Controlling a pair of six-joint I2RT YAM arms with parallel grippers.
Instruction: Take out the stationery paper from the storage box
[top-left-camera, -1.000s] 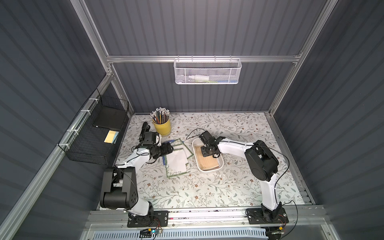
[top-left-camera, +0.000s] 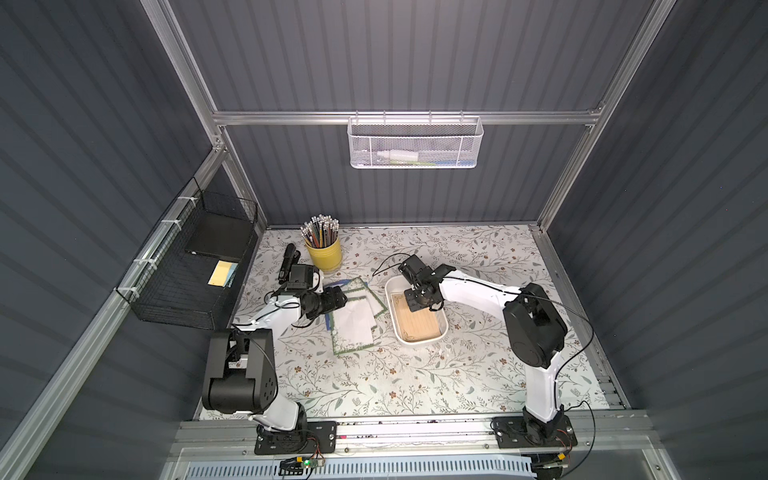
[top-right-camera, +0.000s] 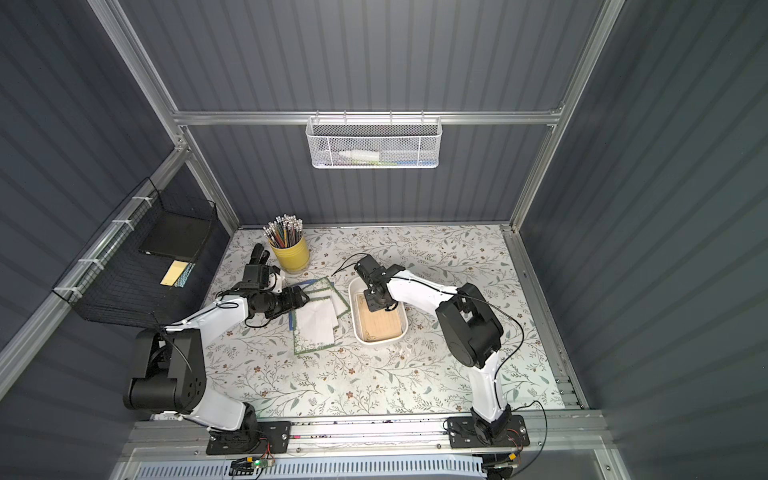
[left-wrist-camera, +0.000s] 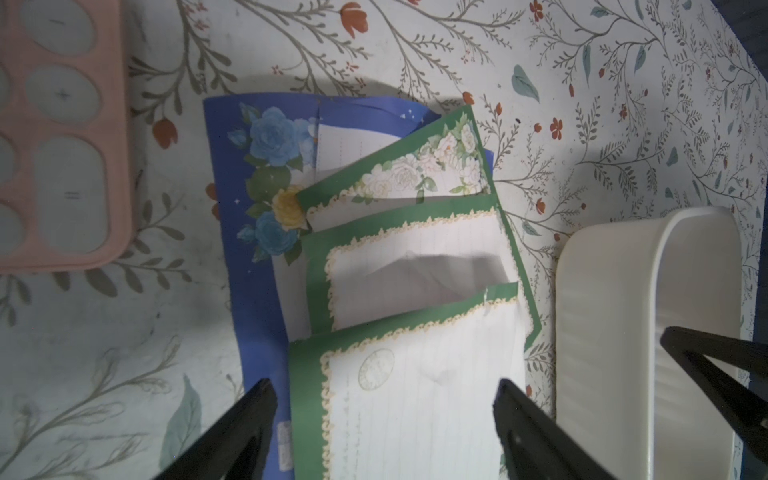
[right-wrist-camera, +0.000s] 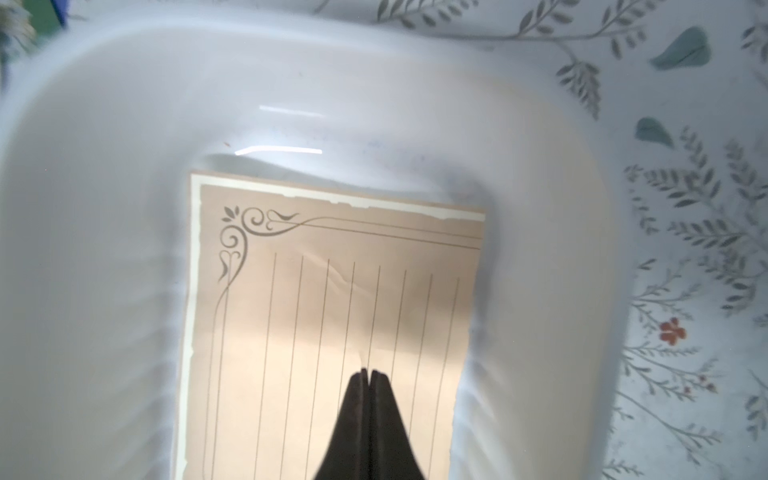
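Observation:
The white plastic storage box (right-wrist-camera: 96, 264) sits right of centre, with beige lined stationery paper (right-wrist-camera: 336, 304) lying inside it. My right gripper is over the paper, shut, with nothing visible between its fingers. Left of the box, several sheets of green- and blue-bordered stationery paper (left-wrist-camera: 408, 376) lie overlapped on the table. My left gripper stands open above these sheets, with nothing between its fingers.
A yellow pencil cup (top-left-camera: 325, 257) stands at the back left. A pink calculator (left-wrist-camera: 64, 160) lies left of the sheets. A black wire basket hangs on the left wall, a white one at the back. The table's right and front are clear.
My right arm has risen slightly and shifted to the right. The left arm and the sheets show no clear change.

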